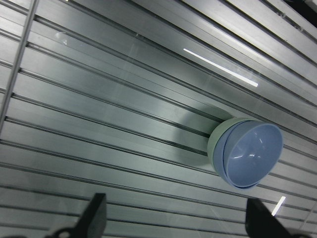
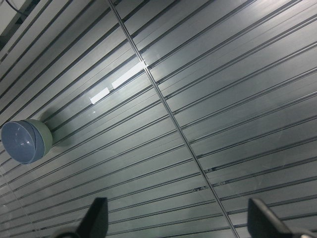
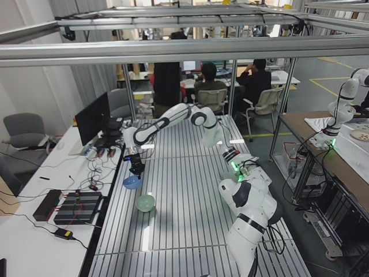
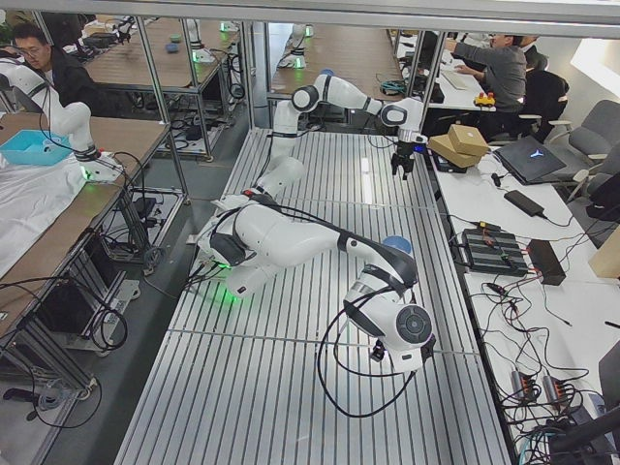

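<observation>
The camera left view shows the far arm's gripper (image 3: 136, 166) at a blue bowl (image 3: 131, 182), with a green bowl (image 3: 145, 203) apart, nearer. The camera right view instead shows that gripper (image 4: 403, 165) empty, away from a blue bowl (image 4: 397, 242) partly behind the near arm. Both wrist views show blue bowls (image 1: 252, 156) (image 2: 17, 141) nested in a green one (image 1: 215, 139) (image 2: 43, 134), differing from the camera left view. My left gripper and right gripper have widely spaced fingers with nothing between. I cannot tell which arm is which in the outside views.
The slatted metal table (image 3: 179, 231) is mostly clear. A side desk with black boxes (image 3: 78, 206) and cables runs along its edge. Metal frame posts and rails surround the table, and the near arm (image 3: 248, 225) occupies one side.
</observation>
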